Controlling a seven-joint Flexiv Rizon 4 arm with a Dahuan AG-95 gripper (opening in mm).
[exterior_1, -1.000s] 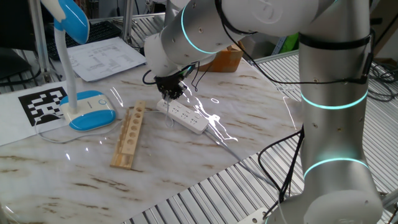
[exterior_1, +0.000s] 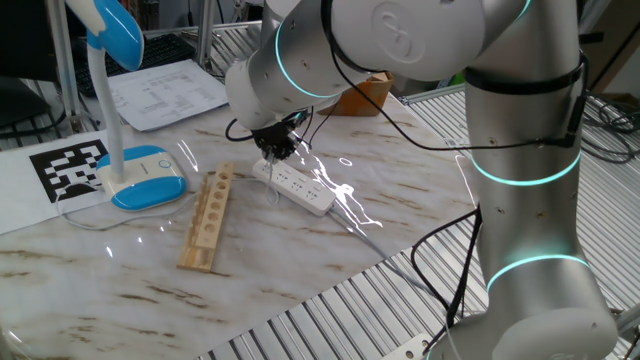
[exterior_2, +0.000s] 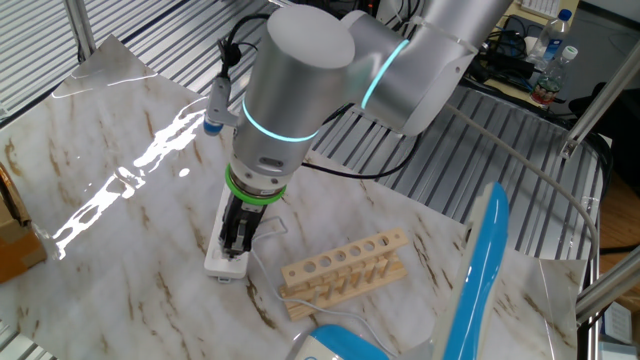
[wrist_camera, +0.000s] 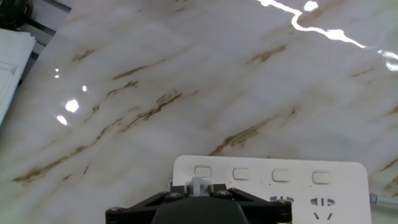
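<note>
A white power strip (exterior_1: 294, 188) lies on the marbled table; the wrist view shows its row of switches and some sockets (wrist_camera: 322, 202). My gripper points down over the strip's end away from its cord. Between its fingertips sits a small whitish, translucent piece (wrist_camera: 198, 184), seemingly a plug, and the fingers look shut on it. A thin white cable (exterior_2: 262, 268) runs from near there towards the blue-and-white desk lamp (exterior_1: 145, 180). The fingers hide the plug's underside, so whether it sits in a socket cannot be told.
A wooden test-tube rack (exterior_1: 208, 220) stands close by, between strip and lamp. Farther off are printed sheets (exterior_1: 165, 95), a checkered marker board (exterior_1: 68, 168) and a cardboard box (exterior_1: 362, 98). The strip's grey cord (exterior_1: 375, 245) trails towards the arm's base. The near table is clear.
The arm's upper links and wrist have shifted slightly to the left in exterior view 1. The fingertips stay at nearly the same spot over the strip, and strip, rack and lamp have not moved.
</note>
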